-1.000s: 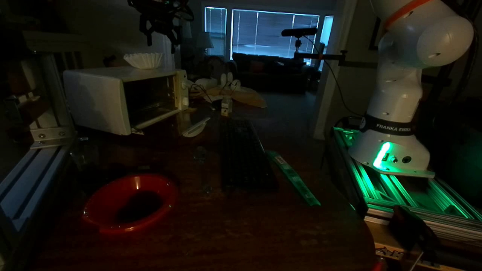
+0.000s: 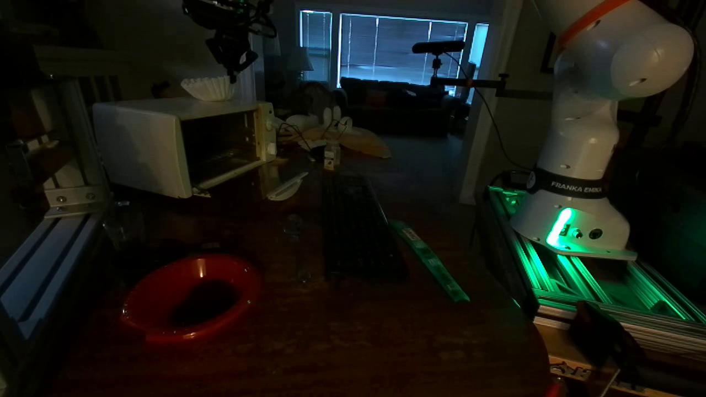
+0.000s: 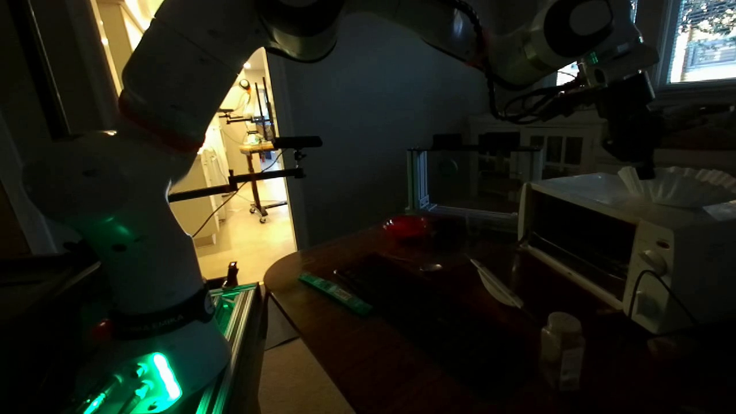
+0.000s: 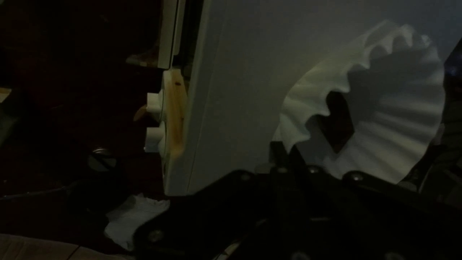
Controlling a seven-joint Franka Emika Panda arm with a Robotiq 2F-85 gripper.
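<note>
A white, pleated coffee filter (image 2: 206,89) sits on top of the white toaster oven (image 2: 142,149). My gripper (image 2: 233,75) points down at the side of the filter, its fingers shut. In the wrist view the near rim of the filter (image 4: 381,130) runs in at the fingertips of my gripper and looks pinched there. From the second exterior view, the fingertip overlaps the left edge of the filter (image 3: 679,186). A dark brown patch shows inside the filter; what it is cannot be made out.
The oven's front is open. On the dark table lie a red bowl (image 2: 142,304), a black keyboard (image 2: 360,228), a green packet (image 2: 430,261) and a white spatula-like piece (image 3: 495,283). A clear jar (image 3: 562,348) stands near the oven. The room is dim.
The gripper was open and higher, a little to the right in the first exterior view. Now it is lower, at the filter's rim, and its fingers have closed.
</note>
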